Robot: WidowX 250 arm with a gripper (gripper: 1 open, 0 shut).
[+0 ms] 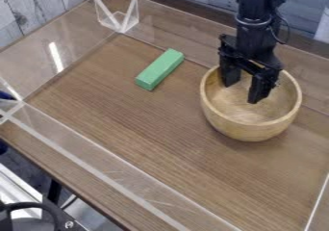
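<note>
My black gripper (249, 73) reaches down from the top right into a large tan bowl (249, 119) on the wooden table. It is open, its dark fingers spread over the back and middle of the bowl's inside. Nothing shows clearly between them. A green block (160, 69) lies to the left of the bowl, apart from it.
A clear plastic holder (115, 13) stands at the back left. The front and left middle of the wooden table (141, 158) are bare. Dark cables or parts show at the bottom-left corner and left edge.
</note>
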